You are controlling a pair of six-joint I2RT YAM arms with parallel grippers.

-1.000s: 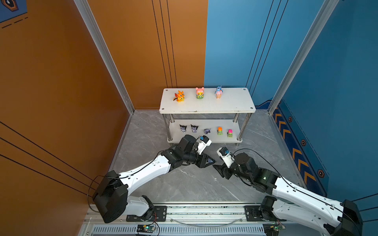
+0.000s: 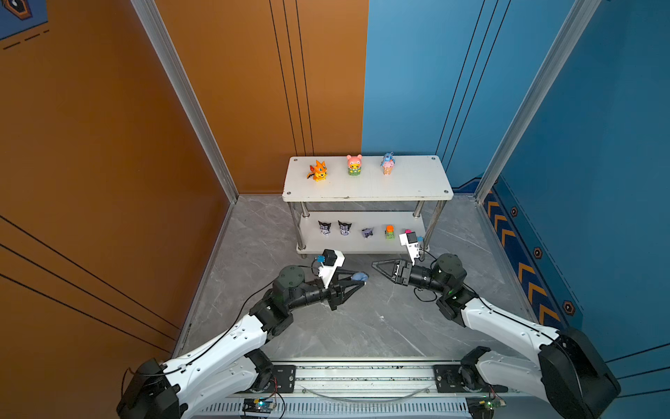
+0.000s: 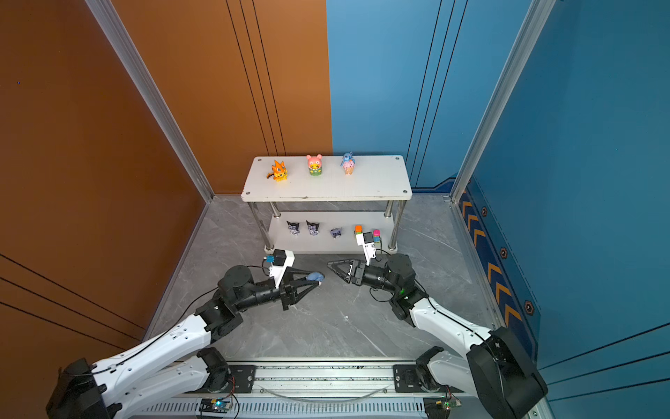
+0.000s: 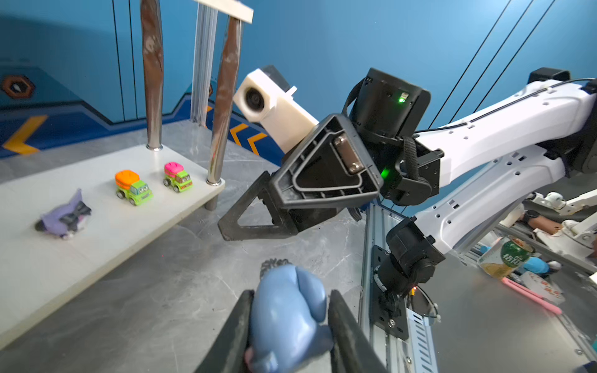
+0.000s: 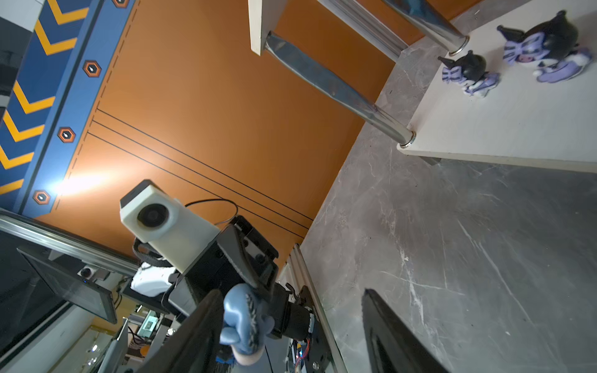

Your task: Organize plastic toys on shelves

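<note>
My left gripper [image 2: 357, 277] is shut on a blue toy [image 4: 287, 317], held in the air in front of the shelf. Facing it from the right, my right gripper [image 2: 385, 269] stands open and empty, apart from the toy. On the white top shelf [image 2: 335, 192] are an orange toy [image 2: 318, 171], a pink-and-green toy [image 2: 354, 165] and a blue-and-pink toy [image 2: 388, 163]. The lower shelf [image 2: 328, 245] bears two black-and-purple toys [image 5: 470, 73], a purple toy [image 4: 64, 215], an orange-and-green truck [image 4: 132, 187] and a pink-and-green truck [image 4: 178, 176].
Metal posts [image 2: 432, 223] hold the shelves at their ends. Grey floor [image 2: 391, 331] lies bare under both grippers. The right side of the top shelf is clear. The right wrist camera [image 2: 409, 241] overlaps the pink truck in the top left view.
Both grippers have swung from pointing down towards each other to a more level pose, and the gap between them has grown. The blue toy now shows clearly in the left one.
</note>
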